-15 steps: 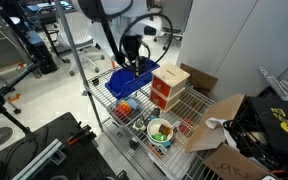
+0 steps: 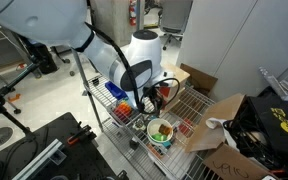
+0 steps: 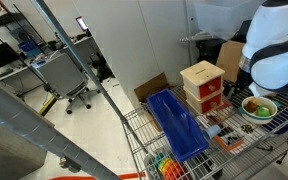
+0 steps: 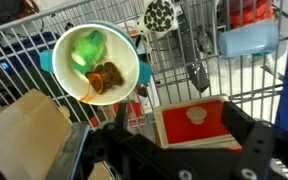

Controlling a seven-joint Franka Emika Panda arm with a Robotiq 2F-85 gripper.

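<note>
My gripper is open above the wire rack, with nothing visible between its fingers. In exterior view 1 the gripper (image 2: pixel 161 96) hangs a little behind and above a white pot. That pot (image 2: pixel 152 137) has teal handles and holds green and orange-brown toy pieces. The wrist view shows the pot (image 4: pixel 130 65) ahead and left of the fingers, its green piece (image 4: pixel 88 48) and brown piece (image 4: pixel 106 76) lying inside. A red box with a pale top (image 4: pixel 196 120) lies partly below the gripper. Exterior view 2 shows the pot (image 3: pixel 259 108) just beside the arm.
A blue bin (image 3: pixel 177 125) and stacked wooden-and-red boxes (image 3: pixel 204 82) stand on the rack. Metal utensils (image 4: pixel 194 65) lie past the pot. An open cardboard box (image 2: pixel 227 160) and a black case (image 2: pixel 274 125) are on the right.
The arm has come down and slightly right in exterior view 1, bringing the gripper closer to the pot. It now covers more of the blue bin and the stacked boxes.
</note>
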